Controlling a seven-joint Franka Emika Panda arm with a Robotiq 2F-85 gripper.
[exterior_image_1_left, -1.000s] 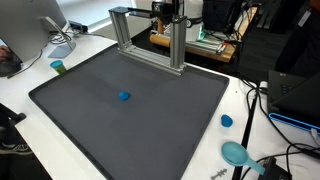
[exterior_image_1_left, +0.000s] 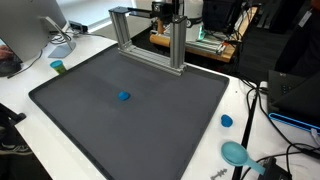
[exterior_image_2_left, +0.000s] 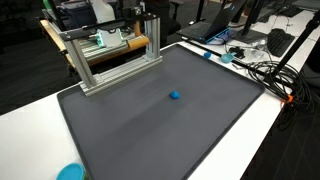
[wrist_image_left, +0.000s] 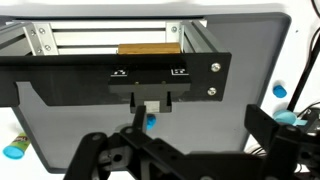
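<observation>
A small blue object (exterior_image_1_left: 123, 96) lies on the bare grey board, left of the middle in exterior view 1. The same blue object (exterior_image_2_left: 175, 95) sits near the middle of the board in exterior view 2. At one edge of the board stands a silver metal frame (exterior_image_2_left: 125, 72) with a dark bar across its top. The wrist view looks down on this black bar (wrist_image_left: 80, 86) and a wooden block (wrist_image_left: 149, 48) beside it. My gripper is open, its dark fingers spread wide, with nothing seen held between them.
A green-and-yellow cup (exterior_image_1_left: 58, 67) stands by the board's far left edge. Beside the board's right edge are a blue round piece (exterior_image_1_left: 227, 121) and a light-blue ladle-like item (exterior_image_1_left: 238, 155). Cables (exterior_image_2_left: 275, 72) lie on the white table. Most of the grey board (exterior_image_2_left: 140, 125) is clear.
</observation>
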